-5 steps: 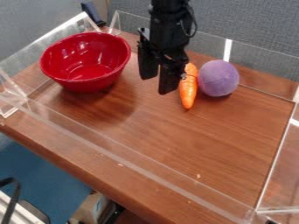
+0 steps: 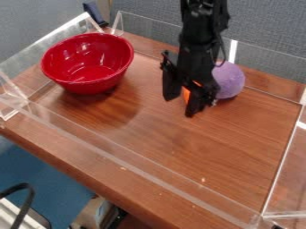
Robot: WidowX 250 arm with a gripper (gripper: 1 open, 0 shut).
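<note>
The black gripper (image 2: 191, 86) hangs from the top centre, low over an orange carrot (image 2: 188, 97), which is mostly hidden behind it. Whether the fingers are open or closed on the carrot is unclear. A purple ball (image 2: 228, 79) sits just right of and behind the gripper. A red bowl (image 2: 74, 63) stands at the back left of the wooden table (image 2: 156, 161).
Clear plastic walls edge the table on the sides and back. The front and middle of the table are bare. A grey wall rises behind.
The gripper has moved down and to the right, over the carrot, which it now largely covers.
</note>
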